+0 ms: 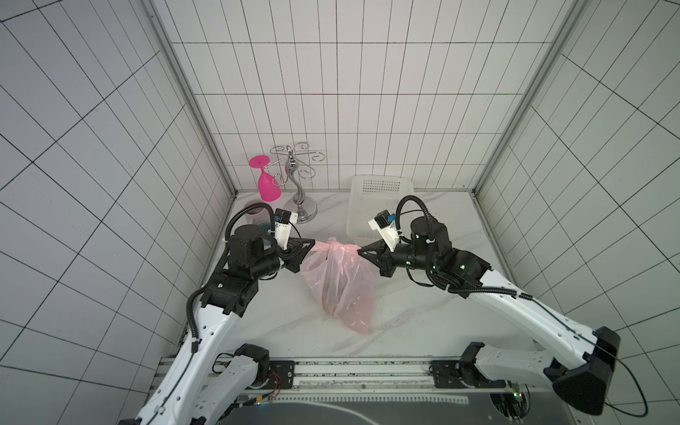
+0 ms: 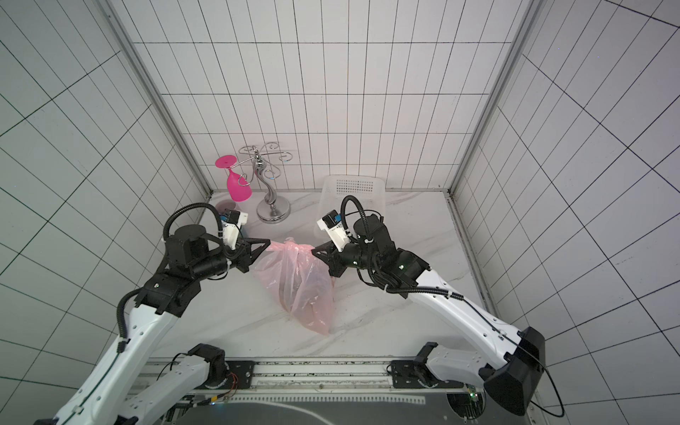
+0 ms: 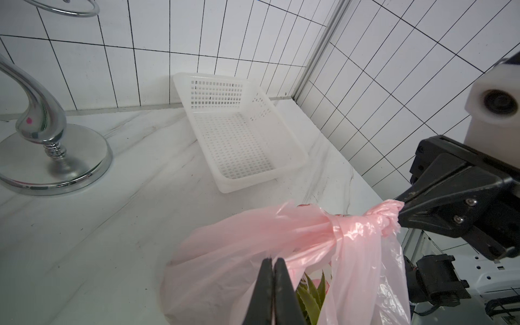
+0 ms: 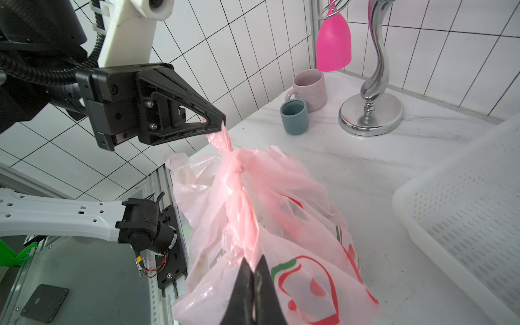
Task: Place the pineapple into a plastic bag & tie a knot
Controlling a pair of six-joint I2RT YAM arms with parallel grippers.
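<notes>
The pink plastic bag (image 1: 338, 287) sits mid-counter, its top stretched sideways between my grippers, with a twisted gathering in it. Green pineapple leaves (image 3: 309, 300) show through an opening in the left wrist view; the fruit's body is hidden. My left gripper (image 1: 312, 242) is shut on one end of the bag's top; my right gripper (image 1: 360, 250) is shut on the other end, seen at the tip of a taut pink strand in the right wrist view.
A white basket (image 3: 238, 143) stands behind the bag. At the back left are a chrome stand (image 4: 373, 81) with a pink glass (image 4: 333, 46), a pink mug (image 4: 309, 89) and a teal cup (image 4: 294, 120). The front right counter is clear.
</notes>
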